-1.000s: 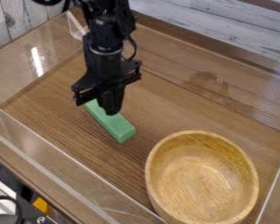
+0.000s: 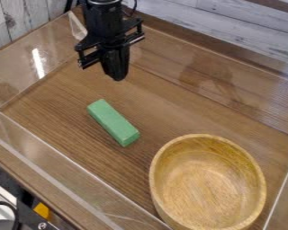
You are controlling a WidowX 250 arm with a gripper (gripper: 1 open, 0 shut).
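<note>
A black gripper [image 2: 115, 65] hangs over the upper left part of the wooden table, shut with nothing visible between its fingers. In front of it, lower in the view, a green block [image 2: 112, 121] lies flat at a slant on the wood. A pale wooden bowl [image 2: 207, 144] stands empty at the front right.
White plank walls [image 2: 255, 27] bound the table at the back and left. A clear plastic edge runs along the front left. The middle and back right of the table are clear.
The gripper has moved up and back, away from the green block. The block and the bowl look unmoved.
</note>
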